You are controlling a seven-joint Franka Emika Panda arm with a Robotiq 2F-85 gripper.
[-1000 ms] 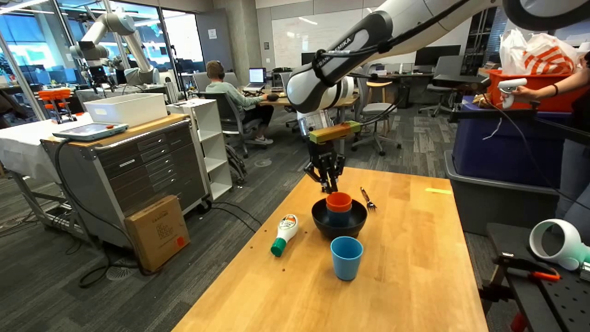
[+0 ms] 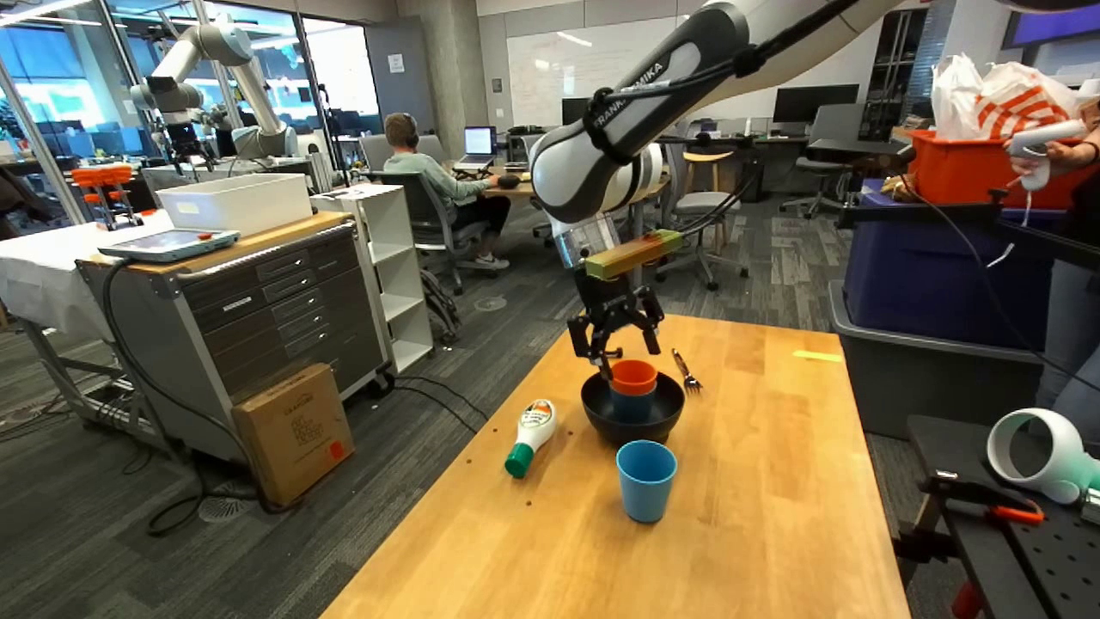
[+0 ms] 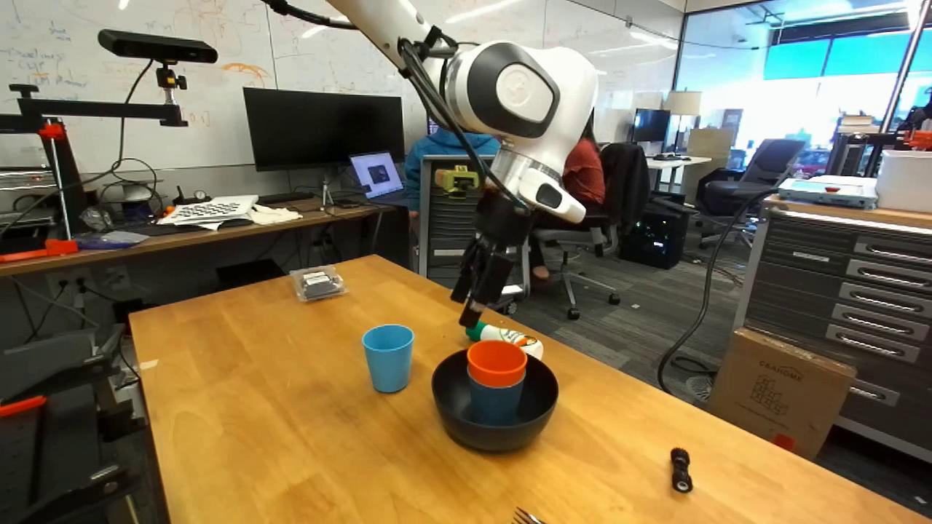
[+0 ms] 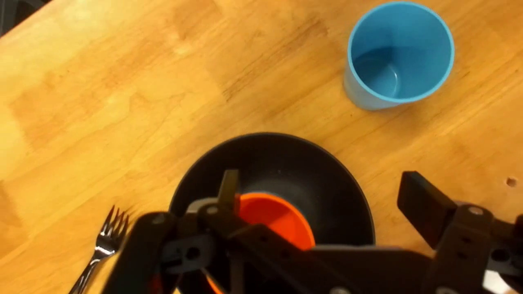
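Note:
An orange cup (image 2: 633, 377) sits nested in a dark blue cup (image 3: 495, 401), and both stand inside the black bowl (image 2: 657, 416). Over the bowl, my gripper is open with its fingers wide apart and nothing held between them. In the wrist view one finger covers part of the orange cup, while the other finger (image 4: 425, 208) is over bare table right of the bowl. A light blue cup (image 4: 399, 54) stands upright and empty on the table, apart from the bowl.
Beside the bowl lies a white bottle with a green cap (image 2: 531, 438). A fork (image 4: 105, 245) rests on the bowl's other side. Farther off are a small black object (image 3: 681, 470) and a clear package (image 3: 318, 283). Much of the wooden table (image 2: 763, 485) is clear.
My gripper has gone from fingers close together to spread apart above the bowl. The orange cup looks shifted very slightly; the bowl, light blue cup and bottle have stayed put.

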